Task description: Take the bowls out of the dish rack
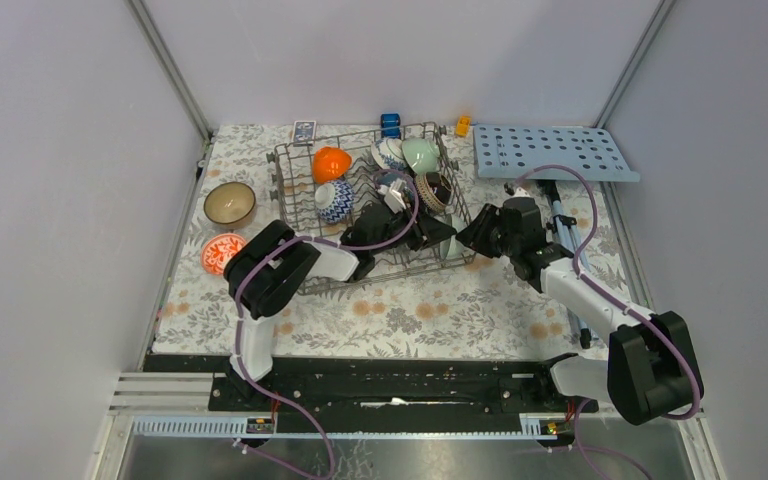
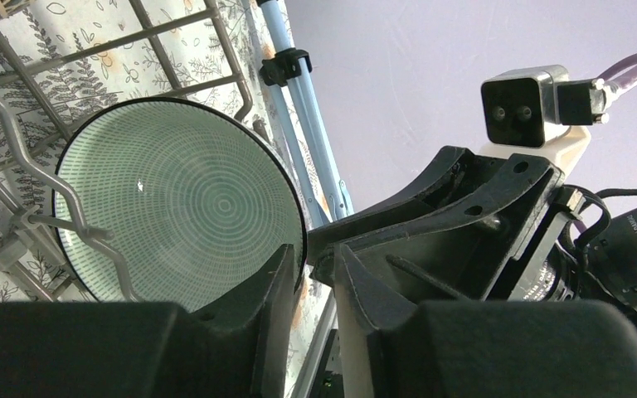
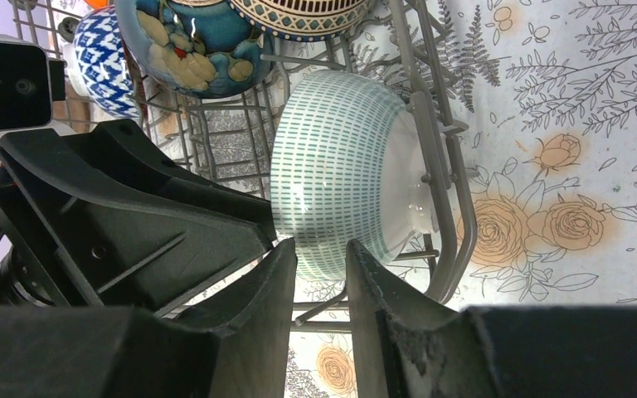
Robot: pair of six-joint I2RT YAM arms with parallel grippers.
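A pale green patterned bowl (image 2: 174, 199) (image 3: 332, 157) stands on its side in the right end of the dish rack (image 3: 444, 207). My right gripper (image 1: 465, 240) is at its rim from the right, shut on that rim as seen in the left wrist view. My left gripper faces the same bowl from the left, fingers part open around the near edge. More bowls sit in the rack: orange (image 1: 331, 163), blue-white (image 1: 334, 200), green (image 1: 420, 153), brown-patterned (image 3: 299, 16) and dark blue floral (image 3: 187, 58).
A brown bowl (image 1: 229, 204) and red-white dish (image 1: 224, 252) lie left of the rack. A perforated blue board (image 1: 550, 150) and blue bars (image 2: 319, 141) are at the right. The front table area is clear.
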